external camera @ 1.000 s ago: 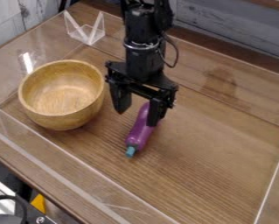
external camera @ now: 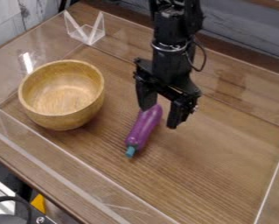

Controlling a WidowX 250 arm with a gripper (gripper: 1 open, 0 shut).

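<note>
My black gripper (external camera: 165, 98) hangs from the top over the middle of the table, open, with nothing visible between its fingers. Just below it and to the left lies a purple object with a teal tip (external camera: 144, 129), pointing toward the lower left. A large yellow bowl (external camera: 62, 109) sits to the left.
The wooden table (external camera: 212, 175) is bare on the right and at the front. A clear plastic item (external camera: 86, 26) stands at the back left, another transparent piece (external camera: 31, 61) at the left. Dark cables and a yellow bit show beyond the lower-left edge.
Over the last second my gripper has shifted and turned, moving rightward and uncovering more of the purple object's upper end. The bowl and purple object look unmoved.
</note>
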